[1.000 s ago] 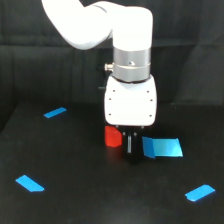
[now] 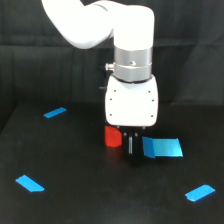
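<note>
A red block (image 2: pixel 113 136) is on the dark table, just left of the fingers and partly hidden by them. The white arm reaches down from the top, and its gripper (image 2: pixel 128 148) points at the table beside this block. Its dark fingers are thin and blend into the black background, so I cannot tell how far apart they stand or whether they touch the block. To the right of the fingers lies a light blue piece (image 2: pixel 166 148), its left part darker.
Blue tape strips lie on the dark table (image 2: pixel 90 195): one at the back left (image 2: pixel 55 112), one at the front left (image 2: pixel 30 184) and one at the front right (image 2: pixel 200 192). The table's front middle is clear. A dark curtain hangs behind.
The arm and gripper have shifted very slightly right. The red block and the blue piece look unmoved.
</note>
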